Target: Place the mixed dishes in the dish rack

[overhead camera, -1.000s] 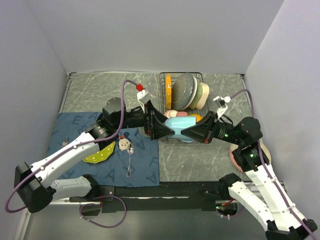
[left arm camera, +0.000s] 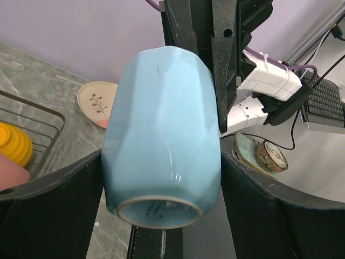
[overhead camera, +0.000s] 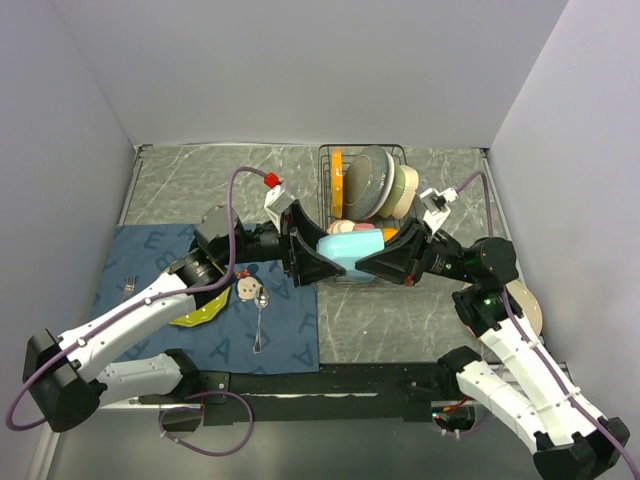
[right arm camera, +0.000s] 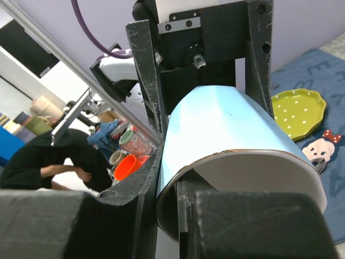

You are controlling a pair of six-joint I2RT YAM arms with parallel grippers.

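Note:
A light blue cup (overhead camera: 350, 248) is held up sideways between my two grippers, in front of the dish rack (overhead camera: 322, 180). Its base points toward the left wrist camera. My left gripper stands open wide, one finger on each side of the cup (left arm camera: 161, 118); whether both pads press on it is hard to see. In the right wrist view the mouth of the cup (right arm camera: 232, 121) faces me. My right gripper straddles its wall, one finger inside the mouth and one outside, slightly apart; a firm hold cannot be made out.
Inside the rack stand an orange dish (overhead camera: 337, 182), a grey plate (overhead camera: 364, 186), pale bowls (overhead camera: 405, 190) and pink cups (overhead camera: 352, 227). A yellow-green plate (overhead camera: 205, 307), spoon (overhead camera: 259, 322) and fork (overhead camera: 129, 286) lie on the blue mat (overhead camera: 290, 340). Another plate (overhead camera: 527, 303) is partly behind the right arm.
The left gripper has shifted slightly down around the cup, and the cup lies more level than a second ago. My right arm has moved a little to the left.

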